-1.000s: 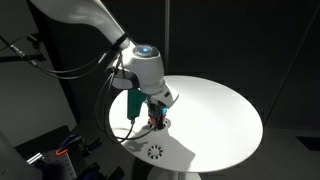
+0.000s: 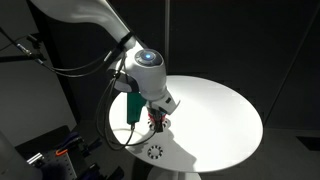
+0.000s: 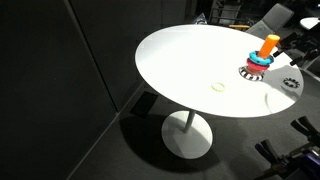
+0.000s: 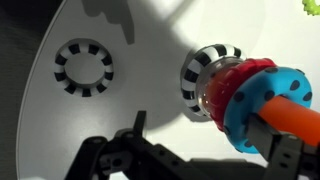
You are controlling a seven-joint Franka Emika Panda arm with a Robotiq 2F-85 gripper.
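An orange peg (image 3: 269, 45) sticks up through a stack with a blue dotted ring (image 3: 261, 58) over a red ring (image 3: 257, 66). At the foot of the stack lies a black-and-white striped ring (image 3: 248, 74). A second striped ring (image 4: 83, 67) lies flat on the white table, apart from the stack. In the wrist view my gripper is open, its fingers wide apart. One finger (image 4: 265, 138) overlaps the orange peg; contact cannot be judged. In exterior view 1 the arm hides much of the stack.
The round white table (image 2: 215, 115) is bare over most of its right side. A pale yellow-green ring (image 3: 218, 87) lies near its edge. A cable loops beside the arm.
The arm has come slightly lower and shifted a little to the right in exterior view 1. More of the stack's blue ring is hidden behind it. The loose striped ring has stayed put.
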